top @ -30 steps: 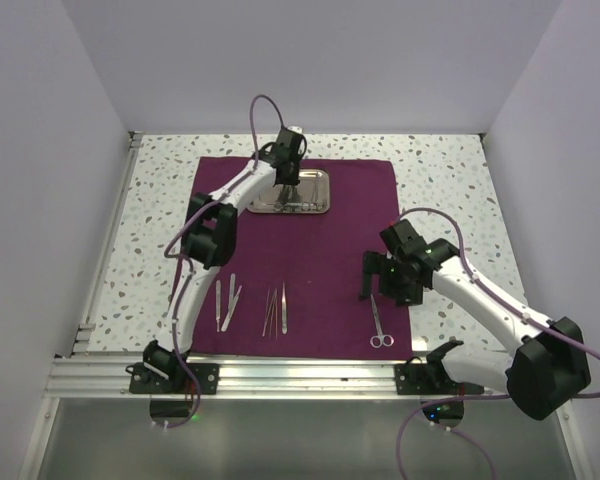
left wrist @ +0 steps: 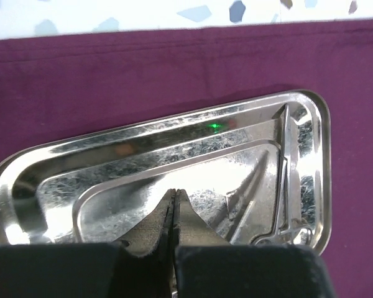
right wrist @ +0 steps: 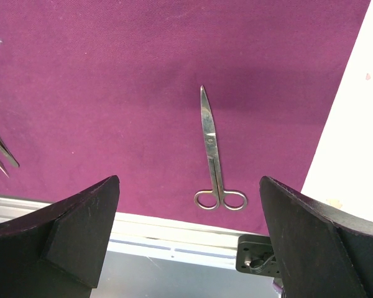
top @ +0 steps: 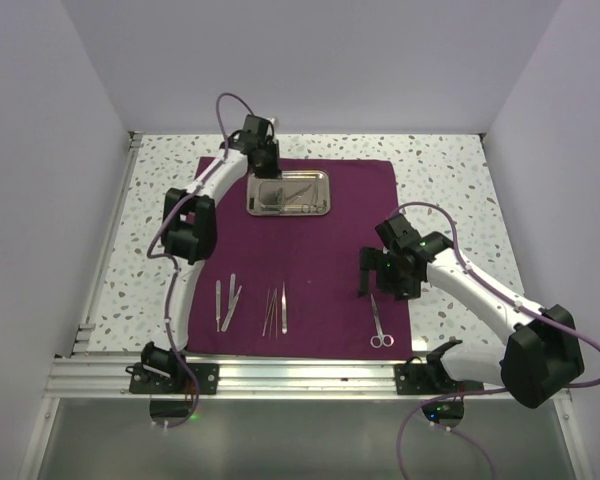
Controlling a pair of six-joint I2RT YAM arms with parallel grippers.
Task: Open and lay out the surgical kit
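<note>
My left gripper is shut over the steel tray [left wrist: 327, 161], its tips together with nothing between them. To their right, outside the fingers, a slim instrument [left wrist: 241, 222] lies slanted in the tray; its lower end is hidden. Scissors [left wrist: 286, 146] lie along the tray's right side, handle rings low. In the top view, my left gripper [top: 268, 172] is above the tray's left part. My right gripper is open, fingers wide apart, above another pair of scissors [right wrist: 212, 149] lying flat on the purple cloth. It touches nothing.
Several instruments lie on the purple cloth [top: 325, 265] at the front: handles and a blade [top: 232, 308] at left, thin tools [top: 270, 312] and a pointed one [top: 284, 310] mid-front. The cloth's centre is bare. A silver-grey rail [top: 280, 368] runs along the front edge.
My left gripper has shifted left over the tray. Its fingers have closed but missed the slim instrument, which still lies in the tray. The right arm has barely moved.
</note>
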